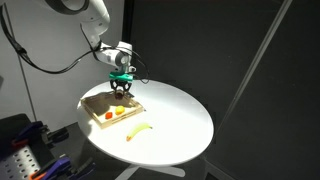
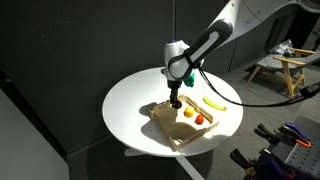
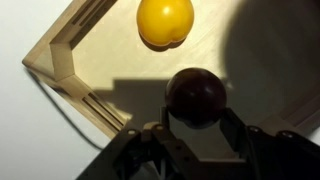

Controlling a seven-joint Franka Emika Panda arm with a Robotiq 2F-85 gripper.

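Note:
A dark purple, round object sits between the fingertips of my gripper, which is shut on it. In exterior view 2 the gripper hangs over the back part of a shallow wooden box, the dark object at its lower end. The wrist view has the box floor below the object, with a shadow on it. Exterior view 1 shows the gripper above the box, its dark fingers closed on the object.
Inside the box lie a yellow fruit and a red one. A banana rests on the white round table outside the box. The table's right side is clear in exterior view 1.

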